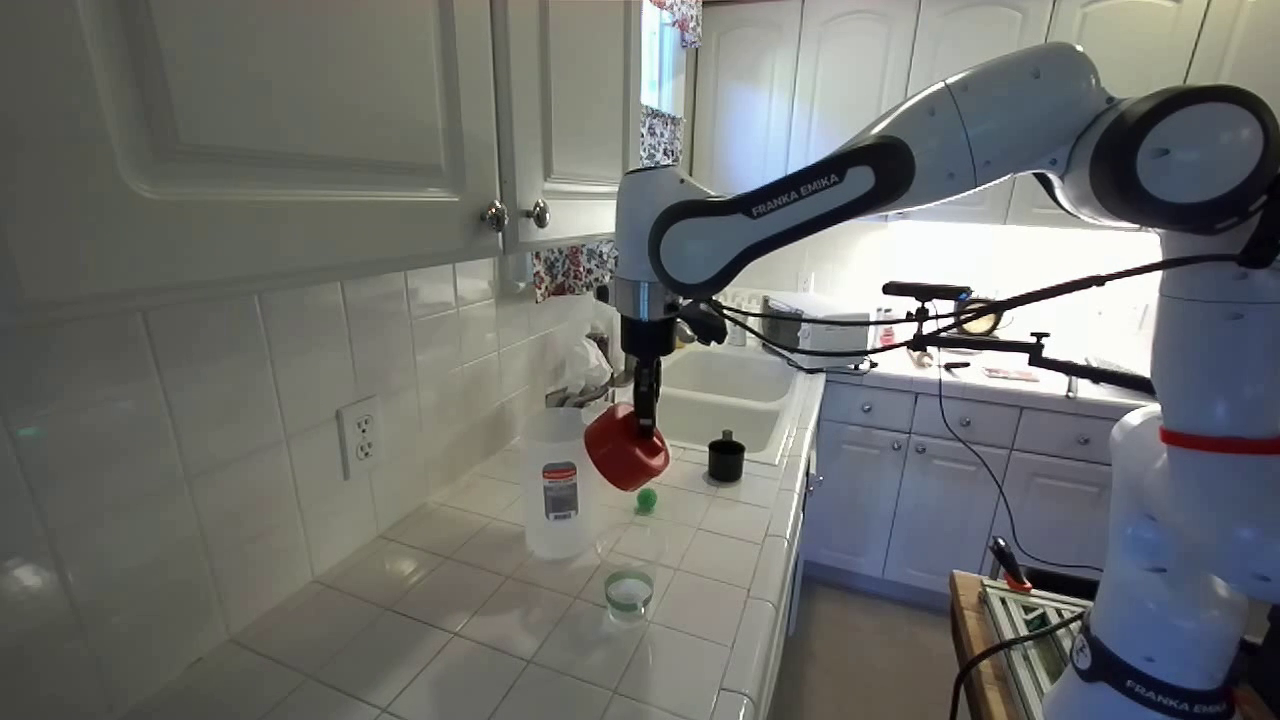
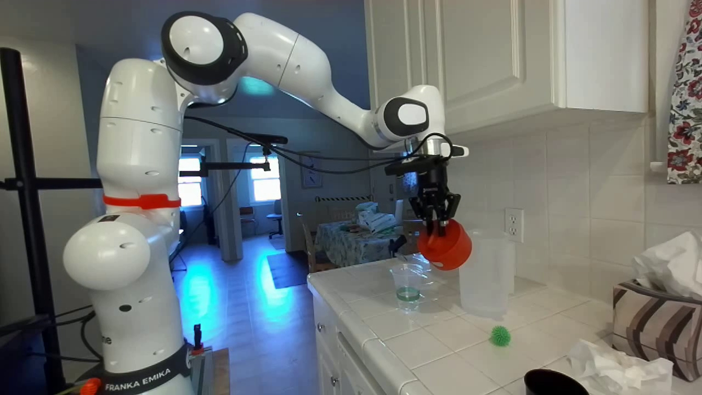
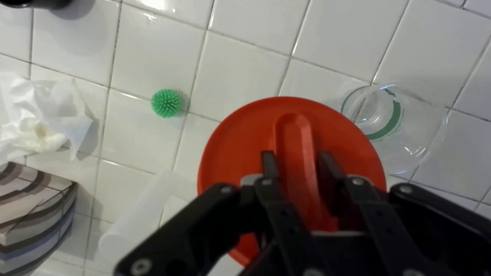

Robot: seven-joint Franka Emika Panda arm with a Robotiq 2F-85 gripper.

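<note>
A round red lid [image 1: 626, 449] hangs tilted in the air above the counter, with my gripper [image 1: 645, 422] shut on it. In the wrist view the fingers straddle the raised bar handle across the middle of the red lid [image 3: 241, 133]. Right beside the lid stands a tall translucent white jug [image 1: 555, 510] with a label; I cannot tell whether the two touch. On the counter, nearer the first exterior camera, is a clear cup with a green band [image 1: 627, 593]. A green spiky ball [image 3: 167, 103] lies on the tiles.
A black cup [image 1: 726, 458] stands near the sink [image 1: 768, 422]. Crumpled white tissue [image 2: 618, 372] and a striped tissue box [image 2: 658, 322] sit by the wall. Upper cabinets [image 1: 564, 120] overhang the counter. Bare tiles [image 1: 480, 612] lie closest to exterior view 1.
</note>
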